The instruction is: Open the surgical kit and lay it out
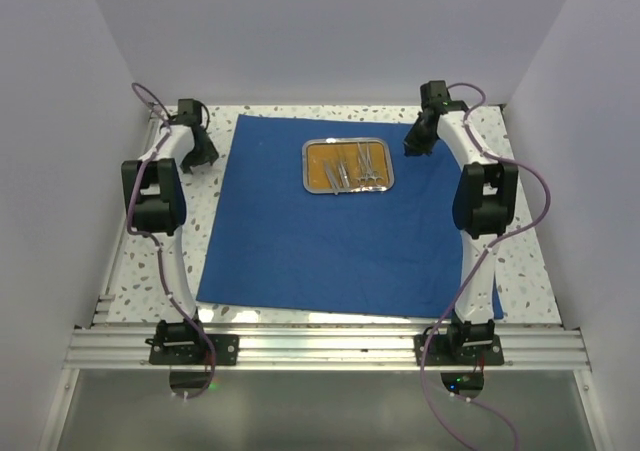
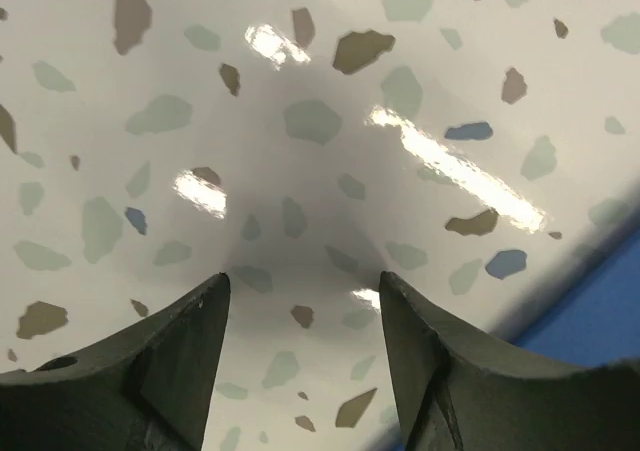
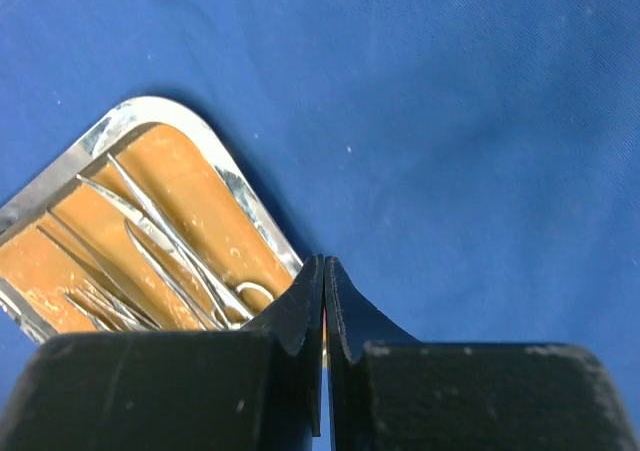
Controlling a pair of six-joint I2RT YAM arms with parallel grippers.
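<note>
The blue cloth (image 1: pixel 320 251) lies spread over the table, with the steel-rimmed tray (image 1: pixel 308 161) of instruments near its back middle. Scissor-like tools and other slim instruments (image 3: pixel 170 241) lie in the tray. My left gripper (image 1: pixel 199 157) is over the speckled table left of the cloth; in the left wrist view its fingers (image 2: pixel 175 351) stand apart, with only table visible between them. My right gripper (image 1: pixel 416 143) is shut above the cloth just right of the tray, its tips (image 3: pixel 338 301) together with nothing showing between.
Bare speckled table (image 1: pixel 140 281) borders the cloth, with its blue edge (image 2: pixel 590 321) at lower right in the left wrist view. Walls stand at the back and both sides. The front of the cloth is clear.
</note>
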